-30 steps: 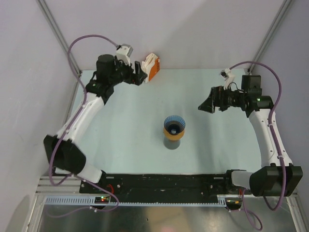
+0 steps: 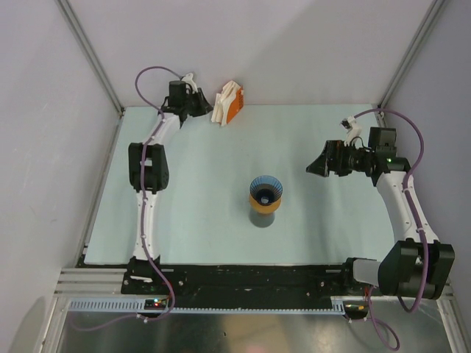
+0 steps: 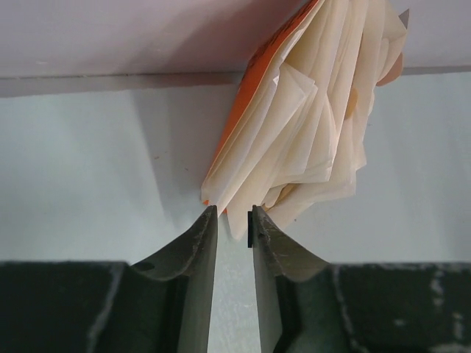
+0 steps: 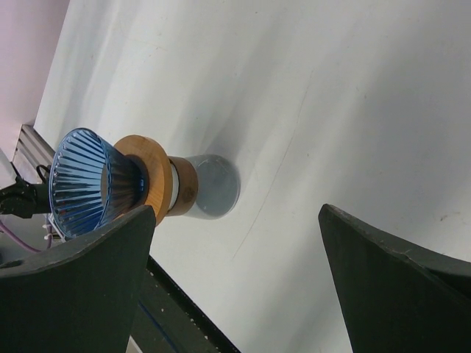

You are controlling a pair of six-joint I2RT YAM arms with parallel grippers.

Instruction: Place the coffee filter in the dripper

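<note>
A bundle of pale paper filters (image 2: 221, 107) in an orange pack (image 2: 235, 103) leans against the back wall, filling much of the left wrist view (image 3: 309, 132). My left gripper (image 2: 208, 108) is just short of it, fingertips close together at the bundle's lower edge, with a narrow gap (image 3: 232, 209). The dripper (image 2: 266, 187), with blue ribs and wooden collar, stands on a clear vessel (image 4: 217, 184) in the middle. My right gripper (image 2: 316, 166) hangs open to its right, empty (image 4: 237, 215).
The pale table (image 2: 184, 220) is otherwise clear. The back wall (image 2: 309, 51) rises directly behind the filters; side walls bound both sides.
My left gripper has moved back toward the filters and its arm has swung to the right, with the fingers now narrower. The right arm has shifted slightly since about a second ago.
</note>
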